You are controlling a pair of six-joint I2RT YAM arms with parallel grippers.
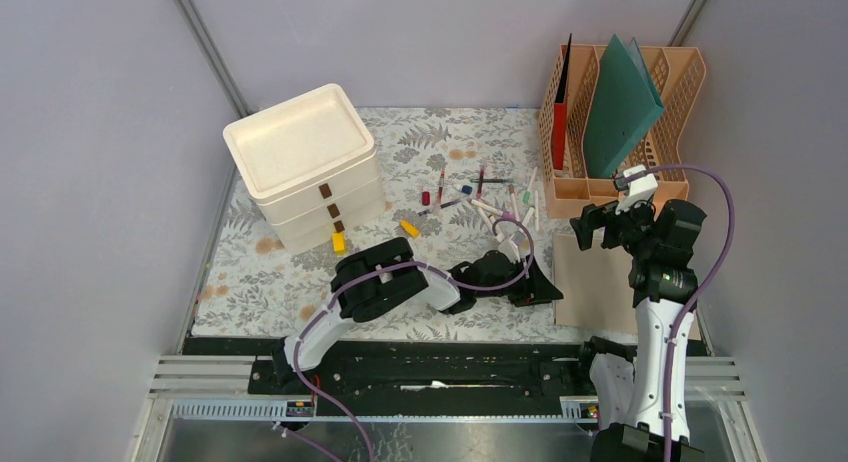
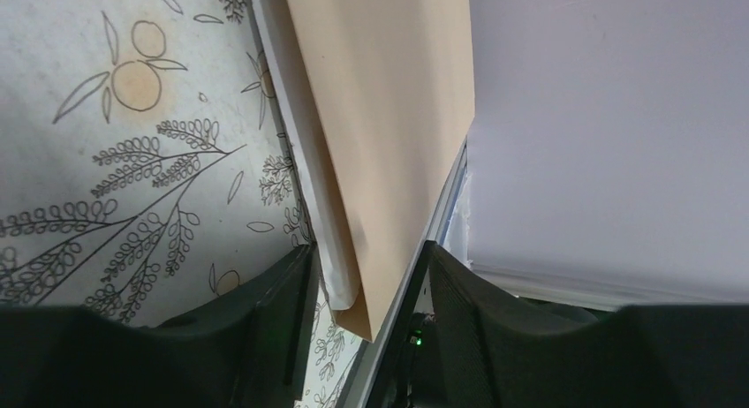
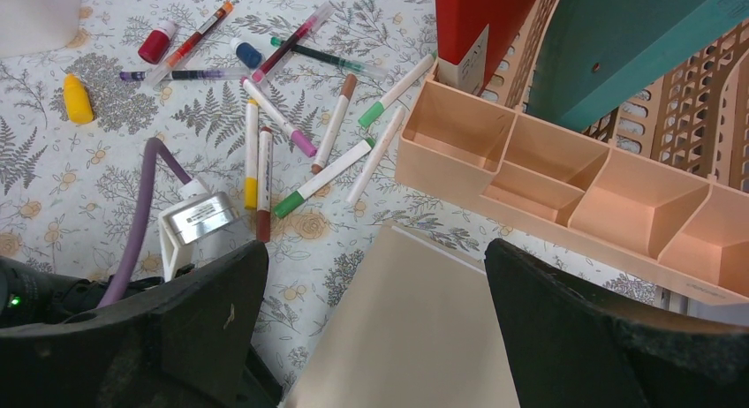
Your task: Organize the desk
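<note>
A flat beige folder (image 1: 595, 292) lies on the table at the right, below the rack. My left gripper (image 1: 556, 294) is low at the folder's left edge. In the left wrist view the corner of the beige folder (image 2: 384, 161) lies between its parted fingers, with gaps showing on both sides. Over the folder's upper part hangs my right gripper (image 1: 590, 234), open and empty. Loose markers (image 3: 309, 178) are scattered left of the peach rack (image 3: 450, 125). The rack holds a red folder (image 1: 559, 122) and a green folder (image 1: 622, 112).
A white drawer unit (image 1: 300, 142) stands at the left, with a yellow bottle (image 1: 338, 242) at its foot and another yellow bottle (image 3: 78, 99) nearer the markers. Small compartments at the rack's front look empty. Bare table lies at the back centre.
</note>
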